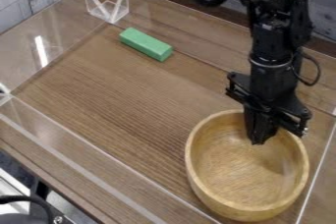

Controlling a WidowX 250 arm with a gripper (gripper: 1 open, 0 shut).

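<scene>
My black gripper (266,122) reaches down from the top right to the back rim of a large tan oval bowl (247,177) at the lower right. The fingertips are at or just over that rim; whether they are open or closed on anything is hard to tell in this view.
A green block (145,43) lies at the upper left of the wooden table (105,105). A clear plastic object (108,7) stands behind it near the table's back. The middle and left of the table are otherwise clear.
</scene>
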